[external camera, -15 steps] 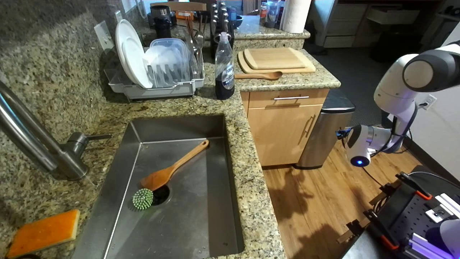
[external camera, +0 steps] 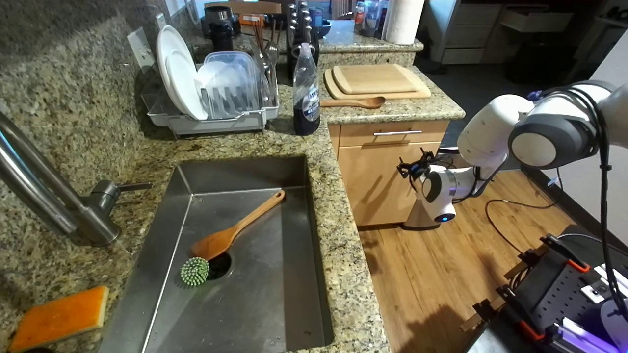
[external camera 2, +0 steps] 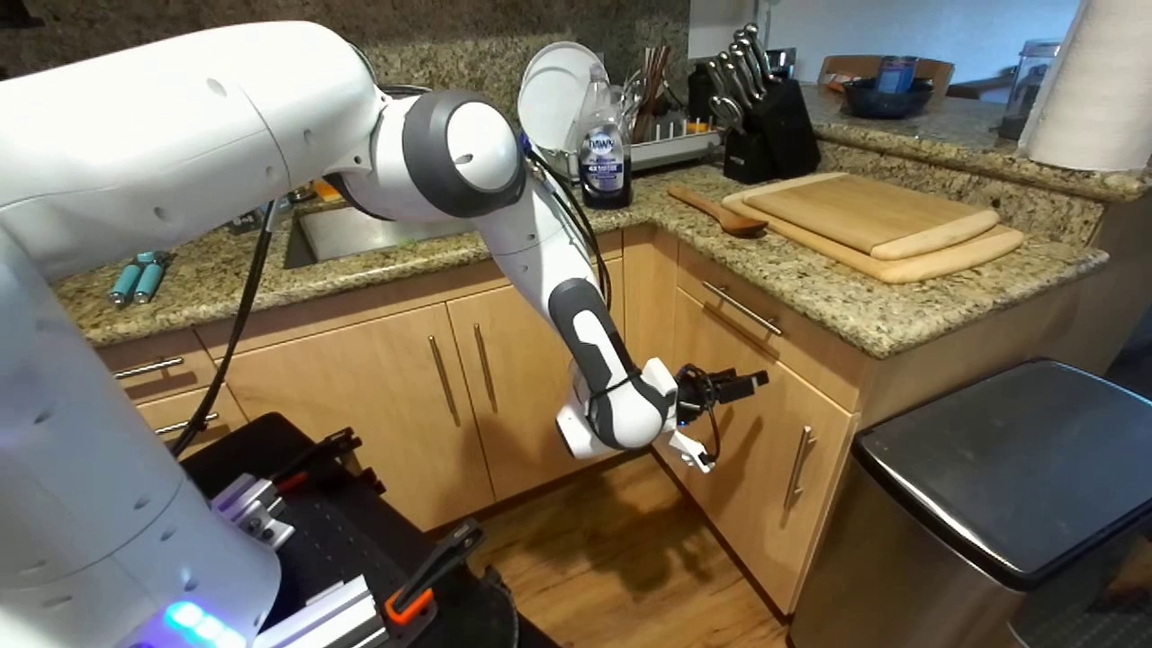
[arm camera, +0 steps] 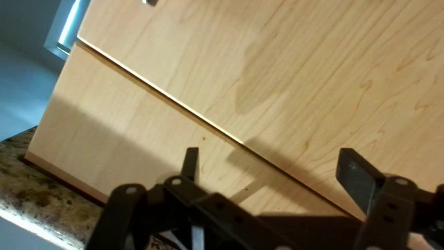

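Note:
My gripper is open, its two black fingers wide apart and nothing between them. It faces the light wood front of the corner cabinet, at about the height of the seam between drawer (arm camera: pixel 116 112) and door (arm camera: pixel 291 83). In exterior view 2 the gripper (external camera 2: pixel 762 380) is in front of the cabinet door (external camera 2: pixel 794 432), below the drawer handle (external camera 2: pixel 742 308). A vertical handle (external camera 2: pixel 799 466) sits on that door, to the right of and below the gripper. Whether the fingers touch the wood cannot be told.
The granite counter edge (external camera 2: pixel 821 313) overhangs above the gripper. A steel trash can (external camera 2: pixel 1015 464) stands right of the cabinet. Cutting boards (external camera: pixel 377 81), a wooden spoon (external camera: pixel 353 103) and a soap bottle (external camera: pixel 306 97) rest on the counter. The sink (external camera: pixel 259 282) holds a wooden spatula (external camera: pixel 253 217) and green brush (external camera: pixel 194 271).
In exterior view 1 my arm has moved left and forward, bringing the gripper from beside the trash can to the cabinet front. The counter items have stayed put.

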